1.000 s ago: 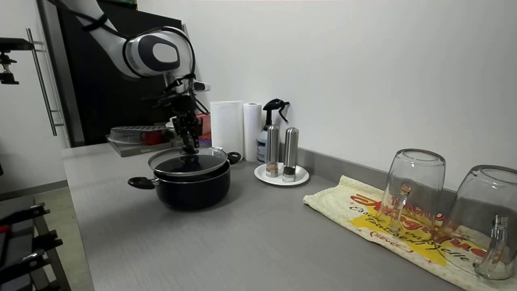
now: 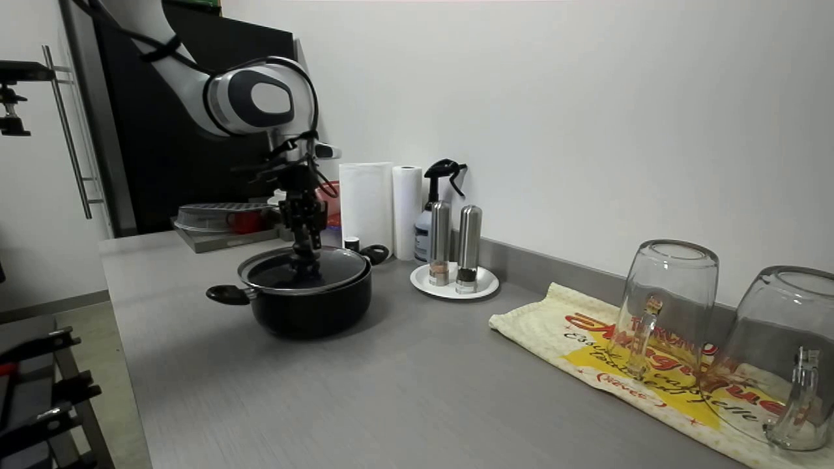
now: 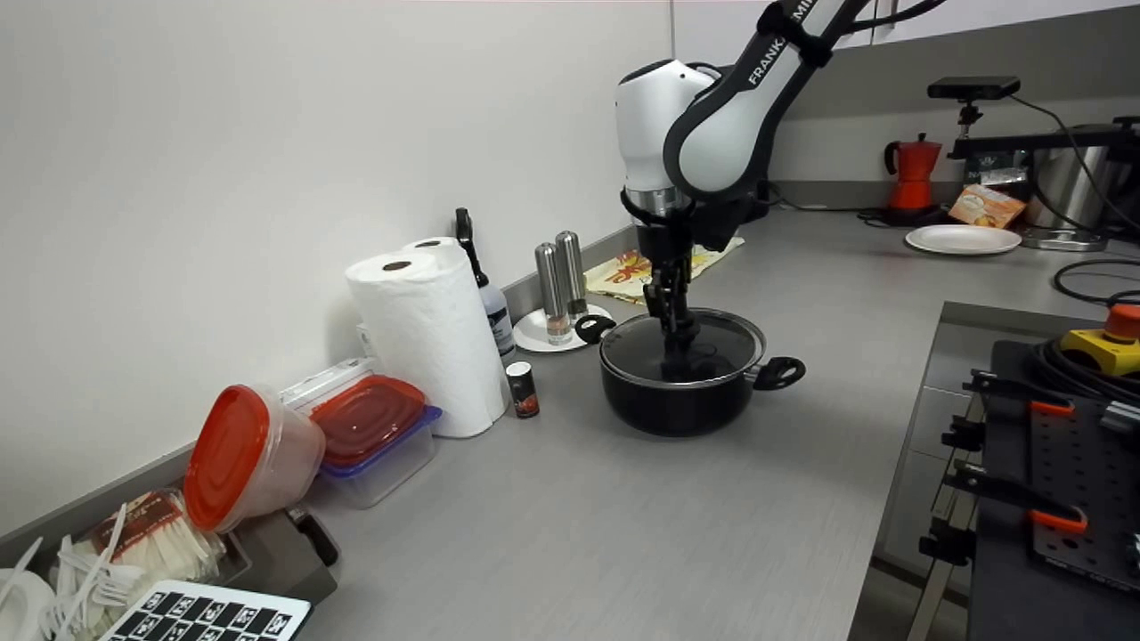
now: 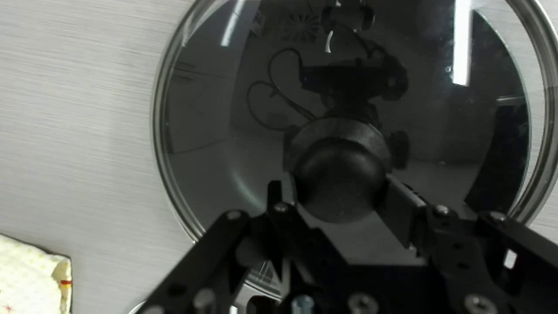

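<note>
A black pot (image 2: 313, 312) with two handles stands on the grey counter. Its glass lid (image 2: 341, 267) has a metal rim and lies over the pot's mouth, in exterior view 1 a little toward the left of the pot's rim. In exterior view 2 the lid (image 3: 732, 340) looks close to level on the pot (image 3: 675, 411). From above, my gripper is shut on the lid's round black knob (image 4: 340, 178), a finger on each side of it. The same gripper (image 3: 673, 358) points straight down at the lid's middle.
Salt and pepper mills (image 2: 468, 242) stand on a white plate (image 2: 488, 283) near the wall. Paper towel rolls (image 3: 427, 331), a small dark jar (image 3: 523, 389) and plastic containers (image 3: 374, 427) line the wall. Glass mugs (image 2: 664, 305) rest on a cloth (image 2: 539, 316). Counter in front is clear.
My gripper and the lid have moved down. A gap showed between the lid and the pot's rim before; now the lid's edge meets the rim.
</note>
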